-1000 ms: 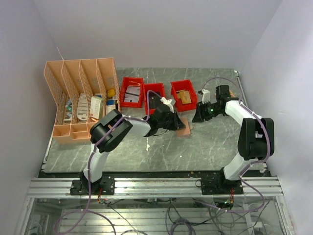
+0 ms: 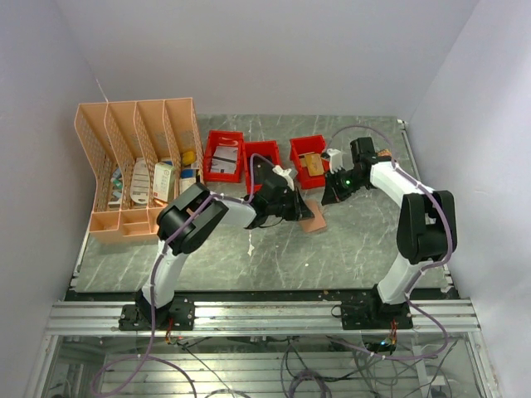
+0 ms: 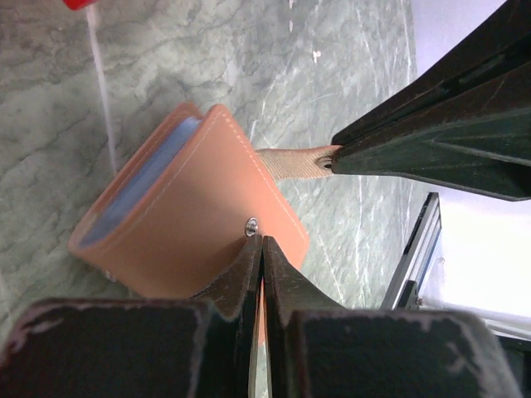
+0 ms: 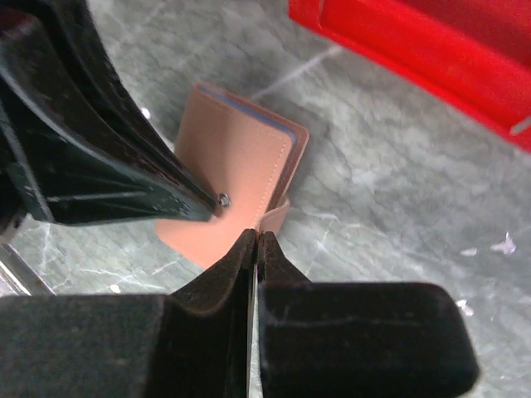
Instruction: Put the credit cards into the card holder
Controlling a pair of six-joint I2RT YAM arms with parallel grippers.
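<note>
A peach card holder (image 2: 312, 221), with a blue edge showing inside, lies on the grey table. In the left wrist view my left gripper is shut on the card holder (image 3: 182, 215), whose snap shows just beside the fingertips. My right gripper is shut at the holder's fabric strap, which stretches out from the holder (image 4: 228, 157) in both wrist views. In the top view the right gripper (image 2: 327, 199) is just right of and above the holder. No loose credit card can be made out near the grippers.
Three red bins (image 2: 221, 176) stand behind the grippers, holding assorted flat items. A large peach organiser (image 2: 116, 222) with several compartments fills the left side. The table's front and middle are mostly clear.
My right gripper has moved left and slightly up in the top view. The holder has turned a little under the left gripper, which has barely moved.
</note>
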